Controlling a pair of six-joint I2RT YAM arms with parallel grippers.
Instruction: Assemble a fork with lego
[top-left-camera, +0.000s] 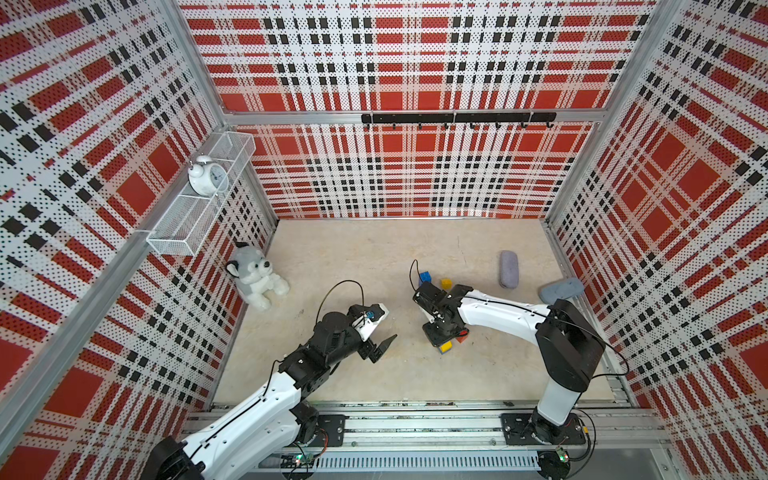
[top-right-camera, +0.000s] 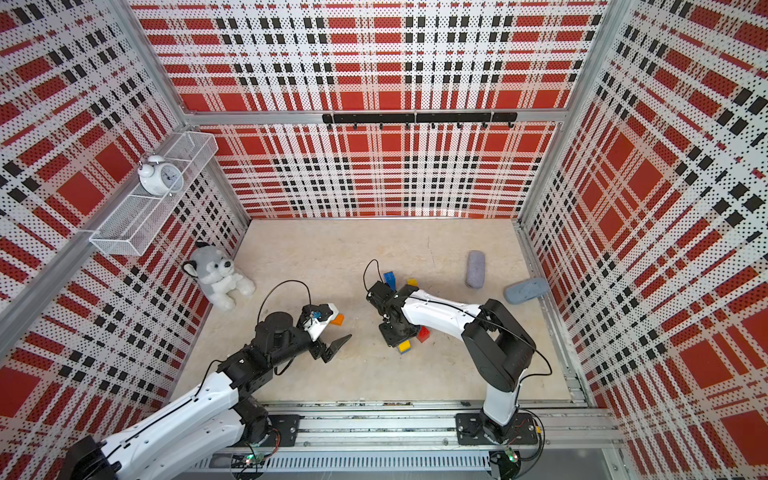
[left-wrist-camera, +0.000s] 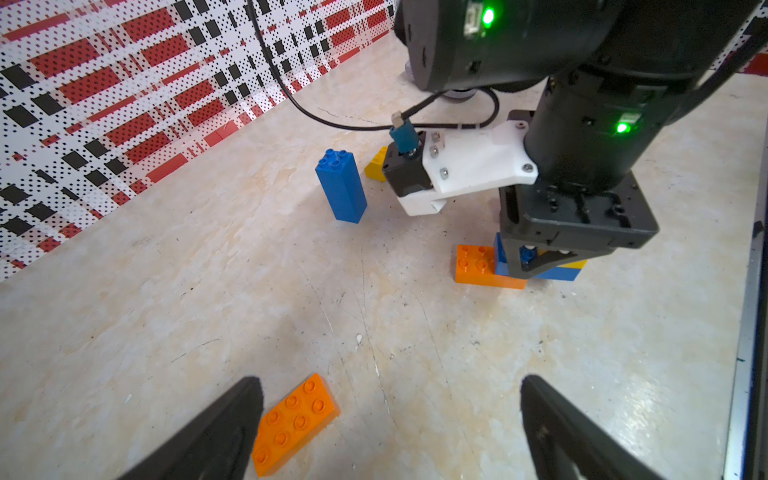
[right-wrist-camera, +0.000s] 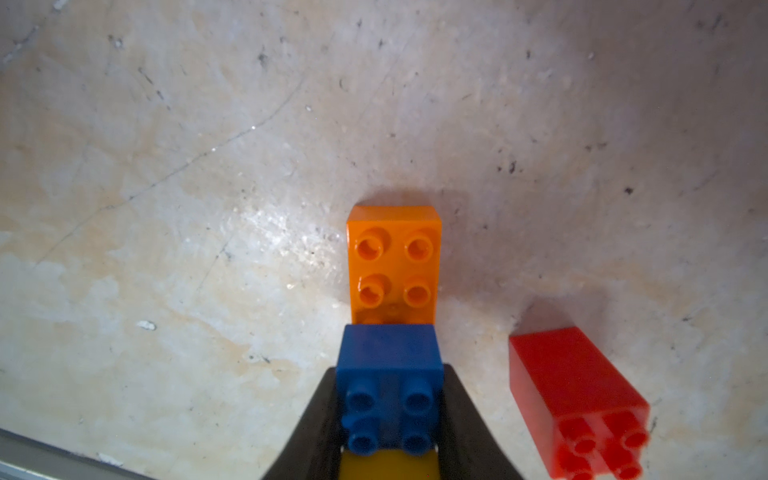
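My right gripper is shut on a blue brick (right-wrist-camera: 389, 352), studs showing between its fingers. Just beyond lies an orange brick (right-wrist-camera: 393, 268), its near end hidden by the blue one; I cannot tell whether they are locked together. A yellow piece (right-wrist-camera: 389, 465) shows behind the blue studs. To the right is a tall red block (right-wrist-camera: 572, 392). My left gripper hangs open and empty over the table, with a second orange brick (left-wrist-camera: 292, 424) near its left finger. Farther back stands an upright blue block (left-wrist-camera: 341, 188), a yellow piece (left-wrist-camera: 376, 165) beside it.
A plush husky (top-left-camera: 254, 276) sits at the left edge. Two grey cases (top-left-camera: 509, 269) lie at the right. A wire shelf (top-left-camera: 188, 220) with a white clock (top-left-camera: 208, 176) hangs on the left wall. The table's back half is mostly clear.
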